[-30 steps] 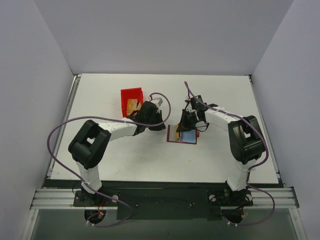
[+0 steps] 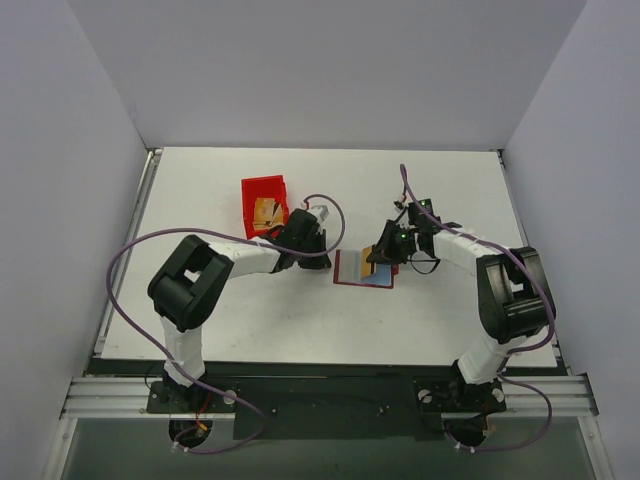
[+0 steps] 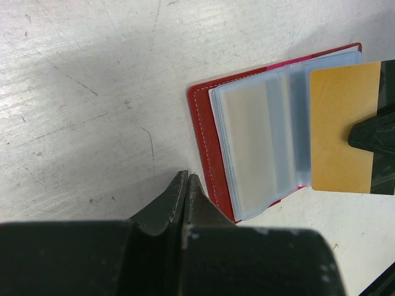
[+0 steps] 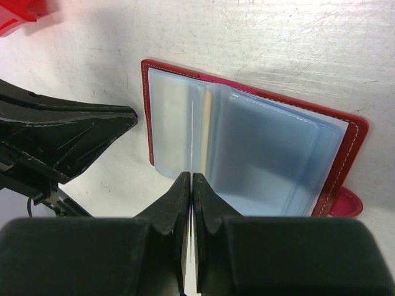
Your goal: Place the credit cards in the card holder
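The open card holder (image 2: 347, 268), red-edged with clear sleeves (image 3: 250, 142), lies flat on the table at the centre. My right gripper is shut on a gold card (image 3: 339, 123), which stands over the holder's middle. In the right wrist view the card appears edge-on, as a thin line; whether its lower edge is inside a sleeve is hidden. My left gripper is shut just beside the holder's left edge, with nothing showing between its fingers. No card shows in the sleeves visible in the right wrist view.
A red box (image 2: 249, 192) with more cards (image 2: 265, 212) stands behind the left arm, partly covered by it. The front of the table and its back right are clear. Both grippers are close together around the holder.
The right gripper has moved to the right with the gold card, from the holder's left part toward its middle. My left gripper has shifted slightly down in the top view.
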